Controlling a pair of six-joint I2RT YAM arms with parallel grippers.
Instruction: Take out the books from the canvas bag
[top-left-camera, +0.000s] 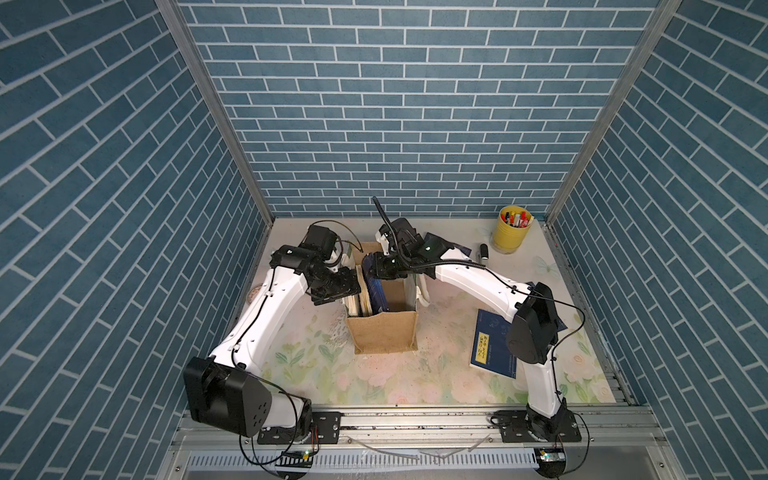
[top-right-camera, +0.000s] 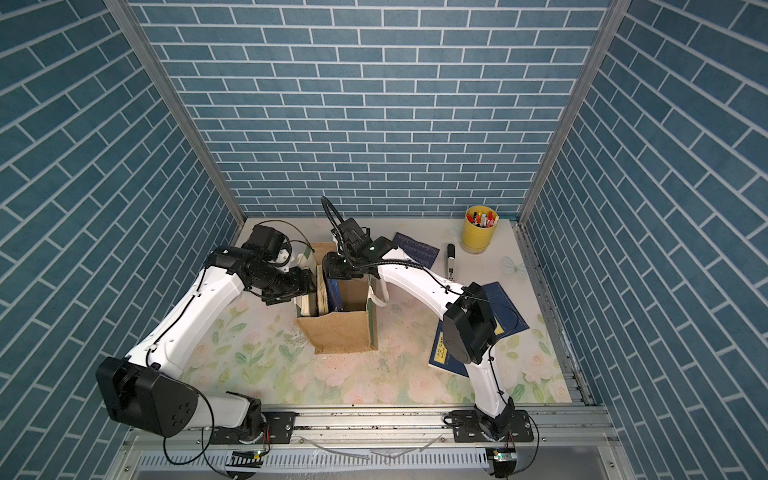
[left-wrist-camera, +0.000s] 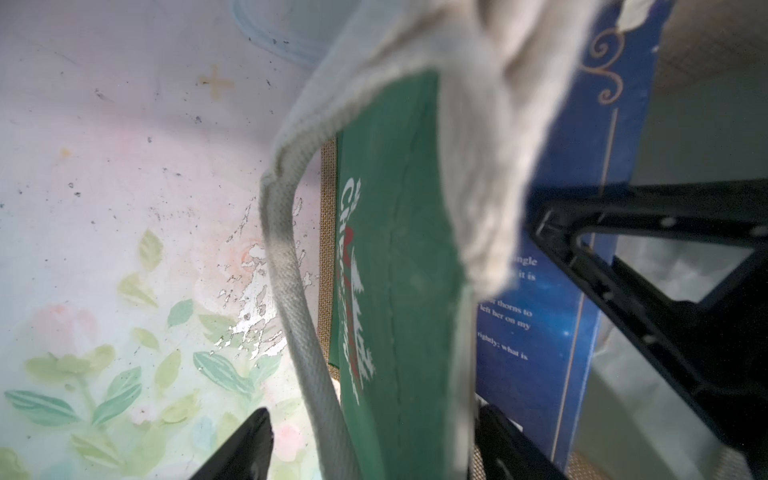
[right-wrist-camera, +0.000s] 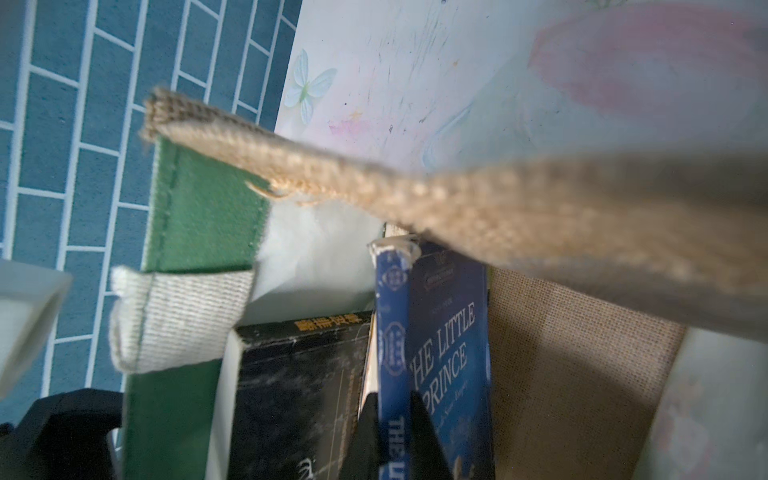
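Note:
A tan canvas bag with green sides stands mid-table, holding several upright books. In the right wrist view my right gripper is shut on the spine of a blue book, The Little Prince, still inside the bag. A black book stands beside it. My left gripper is at the bag's left side; its fingers are apart, with the green side panel and a pale strap between them. The strap loops close to the camera. Arms partly cover the bag's opening from above.
A dark blue book lies flat on the right of the table, another behind the right arm. A yellow pen cup and a black marker are at the back right. The front of the table is clear.

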